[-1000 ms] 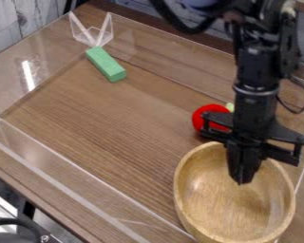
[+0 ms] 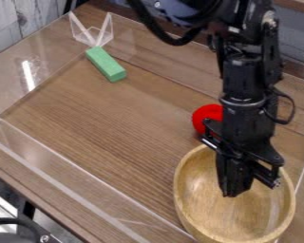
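The black arm reaches down from the top centre to my gripper (image 2: 237,163), which hangs over the back part of a large tan bowl (image 2: 231,211) at the lower right. A red round object (image 2: 208,120) sits just behind the bowl, partly hidden by the arm. I cannot tell whether the fingers are open or shut, or if anything is between them.
A green block (image 2: 104,64) lies at the upper left near a small clear plastic V-shaped object (image 2: 91,30). The wooden table (image 2: 79,133) is otherwise clear on the left. A dark cabled part shows at the bottom left edge.
The arm has shifted left and turned, now covering more of the red object. The bowl and green block stay in place.
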